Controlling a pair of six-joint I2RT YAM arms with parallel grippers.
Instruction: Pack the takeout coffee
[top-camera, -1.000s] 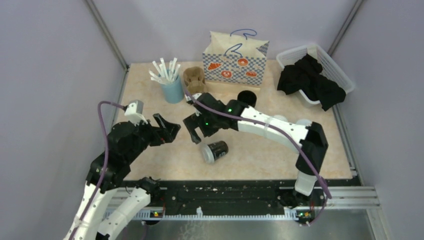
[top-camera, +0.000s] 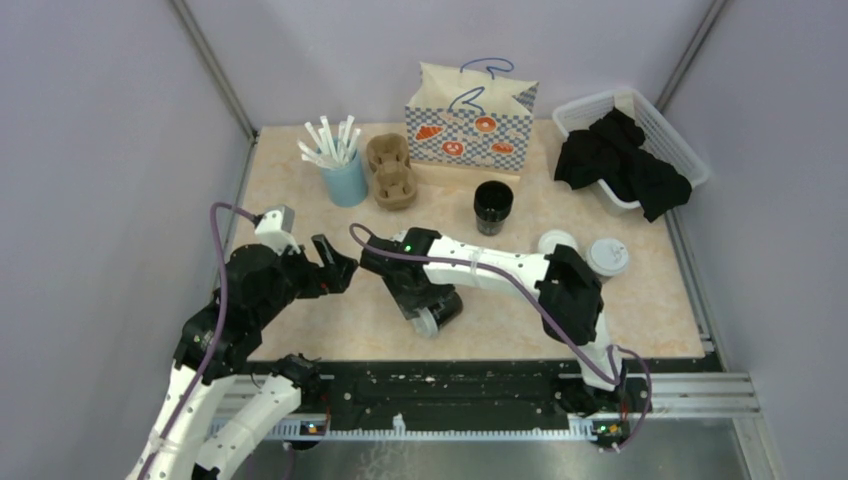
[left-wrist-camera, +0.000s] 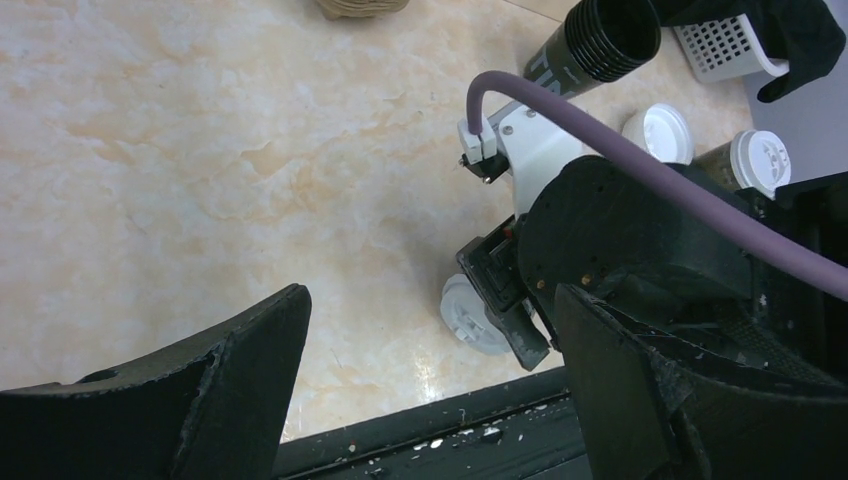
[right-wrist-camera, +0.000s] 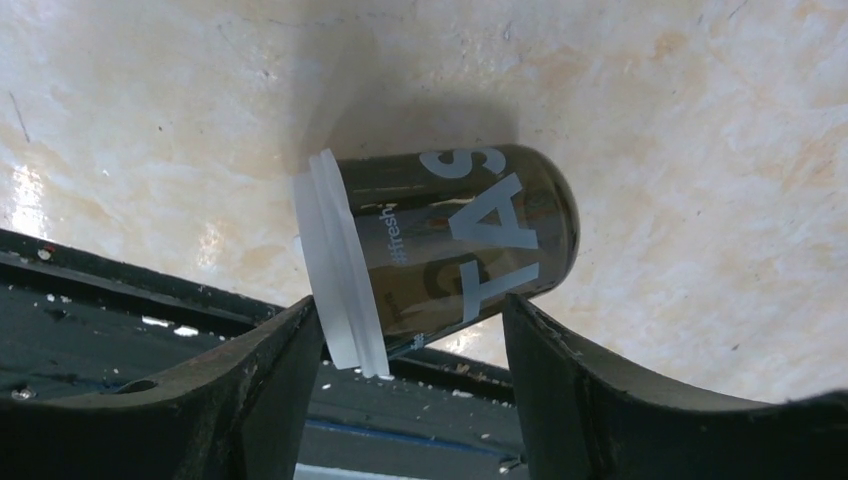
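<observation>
A dark takeout cup (right-wrist-camera: 450, 240) with a white lid (right-wrist-camera: 335, 265) lies on its side near the table's front edge. Over it reaches my right gripper, fingers apart; one fingertip is beside the lid and the other overlaps the body's lower edge. Contact cannot be told. From above, the right arm partly hides this cup. To the left, my left gripper (top-camera: 338, 265) stands open and empty, clear of the table items. At the back are a brown cup carrier (top-camera: 394, 184) and a checked paper bag (top-camera: 470, 138). A stack of empty dark cups (top-camera: 492, 210) stands upright nearby.
A blue holder of wrapped straws (top-camera: 346, 184) is at the back left. On the right are a white lid (left-wrist-camera: 662, 134) and a lidded cup (left-wrist-camera: 760, 160). A white basket with black cloth (top-camera: 625, 165) fills the back right corner. The front left table is bare.
My right gripper has come forward and down over the lying cup, its fingers drawing closer together. The cup has shifted slightly right and toward the front edge. My left arm has barely moved.
</observation>
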